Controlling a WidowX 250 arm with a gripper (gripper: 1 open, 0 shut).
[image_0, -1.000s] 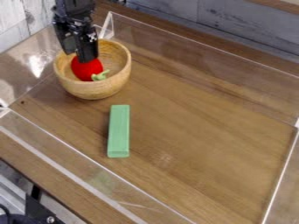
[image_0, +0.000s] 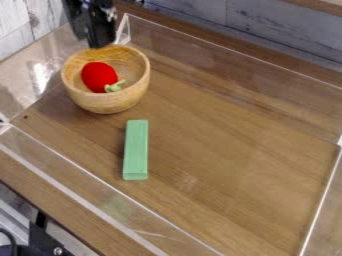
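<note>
A wooden bowl (image_0: 130, 95) sits at the upper left of the wooden surface, with a red round vegetable (image_0: 98, 76) with a green stem inside it. Above the bowl my gripper (image_0: 102, 38) shows as a dark, blurred shape at the top edge, mostly out of frame, clear of the red piece; its fingers are too blurred to read. A green rectangular block (image_0: 136, 150) lies below the bowl.
Clear plastic edging (image_0: 325, 200) borders the surface. The middle and right of the wooden surface (image_0: 241, 140) are bare. Dark cables or parts are at the bottom left corner.
My gripper has risen up out of the bowl, away from the red vegetable, which stays in the bowl. The green block has not moved.
</note>
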